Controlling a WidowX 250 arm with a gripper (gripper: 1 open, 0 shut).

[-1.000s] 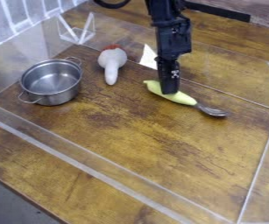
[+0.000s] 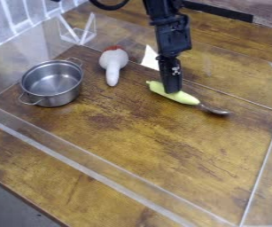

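Observation:
My black gripper hangs at the upper middle of the camera view, shut, its tips at the middle of a yellow-green object lying on the wooden table. A dark spoon-like piece extends from that object toward the lower right. Whether the fingertips touch the green object I cannot tell; nothing shows held between them.
A steel pot with two handles sits at the left. A white object, resembling a toy chicken or bottle, lies left of the gripper. The front and right of the table are clear.
The gripper has shifted slightly left over the last second. The objects on the table look almost unchanged.

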